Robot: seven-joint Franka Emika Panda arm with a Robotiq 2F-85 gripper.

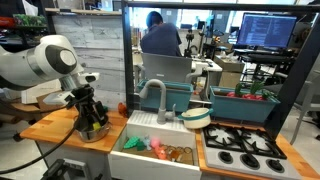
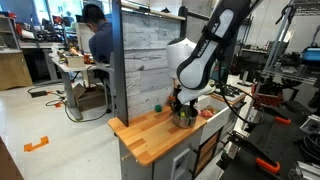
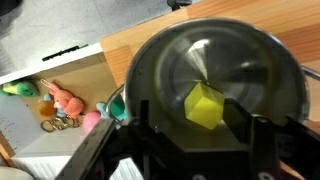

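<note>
A yellow-green cube (image 3: 204, 106) rests inside a shiny metal pot (image 3: 178, 50). In the wrist view, my gripper reaches over the pot with dark fingers on either side of the cube. The right finger is close to the cube, while a gap shows on its left, so the fingers stand partly open. From exterior view 1, the gripper (image 1: 88, 110) points down into the pot (image 1: 92, 134) on the wooden counter. Exterior view 2 shows the pot (image 2: 184, 118) under the arm; the fingertips are hard to make out there.
Beside the pot is a white sink (image 1: 128, 160) with several colourful toys. A faucet (image 1: 160, 98) rises behind it, and a stove (image 1: 243, 148) stands to the right. A wooden wall (image 1: 85, 50) borders the counter's back. Bare counter (image 2: 148, 148) lies beside the pot.
</note>
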